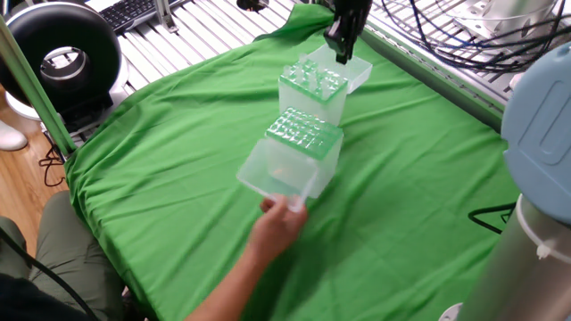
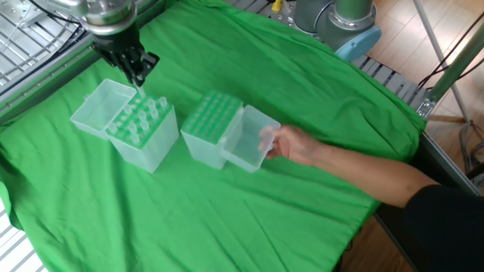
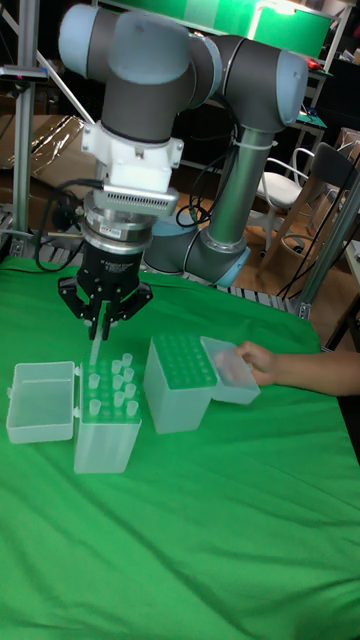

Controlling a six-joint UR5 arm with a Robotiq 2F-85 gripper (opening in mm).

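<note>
A frosted box with a green top (image 2: 144, 125) holds several clear tubes standing in its holes, its lid (image 2: 103, 106) folded open. Beside it is a second frosted box with a green grid top (image 2: 214, 115), with no tubes standing up from it; a person's hand (image 2: 291, 143) holds its open lid (image 2: 250, 137). Over the back corner of the tube box, my gripper (image 3: 102, 322) points down. Its dark fingers are close together on a slim clear tube (image 3: 96, 350), which hangs below them. The tube's lower end is hard to make out against the box.
Green cloth (image 1: 401, 178) covers the table, with wide free room in front of the boxes. The person's forearm (image 3: 320, 371) reaches in next to the second box. Loose cables (image 1: 446, 40) lie on the slatted frame behind.
</note>
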